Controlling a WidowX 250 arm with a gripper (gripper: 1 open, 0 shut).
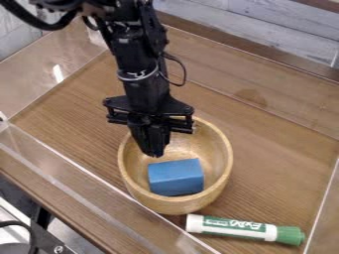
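A light wooden bowl point(213, 151) sits near the front of the table, holding a blue block point(176, 178) in its front part. My black gripper point(155, 144) is low over the back left of the bowl, its fingertips reaching inside, behind the block and apart from it. What, if anything, is between the fingers is too dark and small to tell.
A green-and-white marker point(247, 229) lies to the front right of the bowl. Clear panels edge the wooden table point(272, 139) at left and front. The table behind and right of the bowl is bare.
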